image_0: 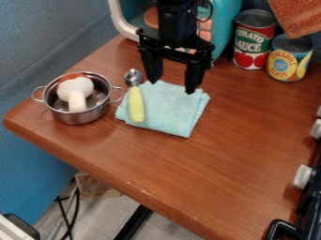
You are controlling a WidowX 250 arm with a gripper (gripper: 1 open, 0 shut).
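Note:
My black gripper is open above the back of a folded light-blue cloth, its two fingers spread apart. On the cloth's left part lies a scoop-like utensil with a yellow handle and a metal head. To the left, a steel pot with two handles holds a white mushroom-shaped object and something red behind it.
A teal toy appliance stands at the back, beside a tomato sauce can and a yellow can. An orange cloth hangs top right. Black equipment lines the right edge. The front of the wooden table is clear.

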